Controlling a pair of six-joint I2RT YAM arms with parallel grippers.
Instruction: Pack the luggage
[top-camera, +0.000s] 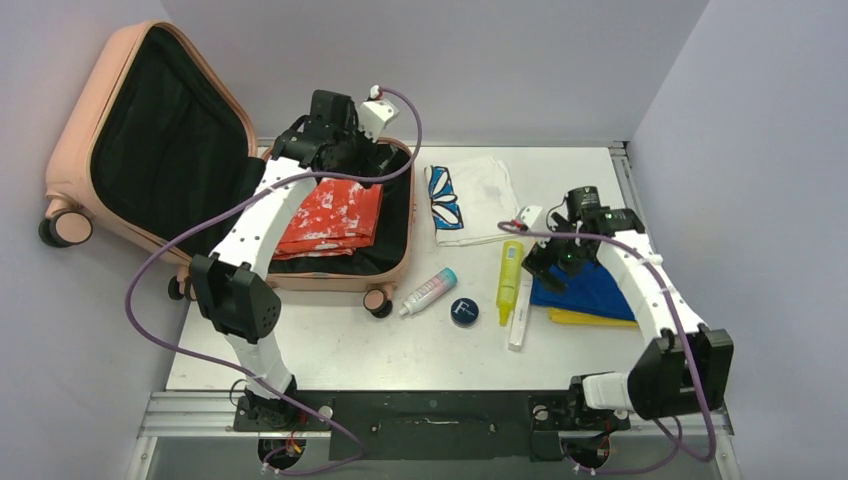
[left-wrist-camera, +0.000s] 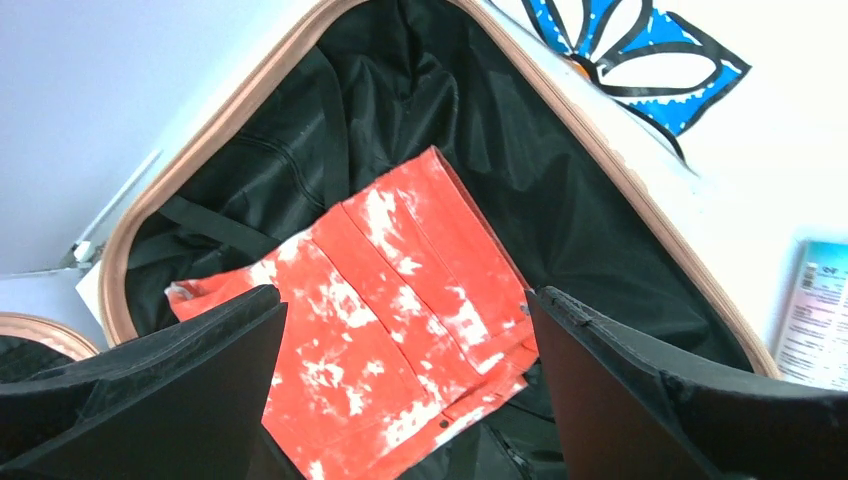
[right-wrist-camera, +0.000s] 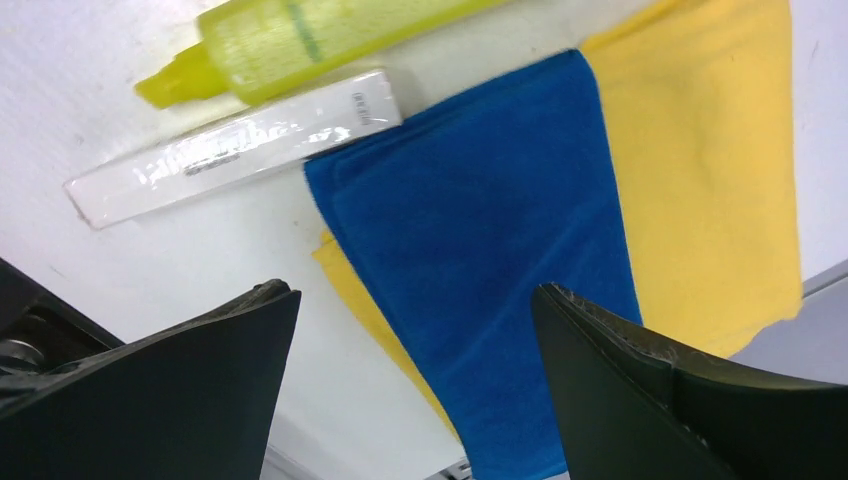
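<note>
An open pink suitcase (top-camera: 393, 258) holds a folded red-and-white cloth (left-wrist-camera: 400, 320). My left gripper is open above it, empty. My right gripper hangs open over a folded blue cloth (right-wrist-camera: 460, 220), which lies on a yellow cloth (right-wrist-camera: 710, 170). Left of these are a yellow-green bottle (top-camera: 508, 275) and a slim white box (top-camera: 519, 320). A white tube (top-camera: 428, 292) and a round dark tin (top-camera: 464, 312) lie in the middle. A white cloth with a blue-black pattern (top-camera: 480, 195) lies behind them.
The suitcase lid (top-camera: 110, 90) stands open at the left. The front of the white table (top-camera: 400, 365) is mostly clear. Grey walls border the back and sides.
</note>
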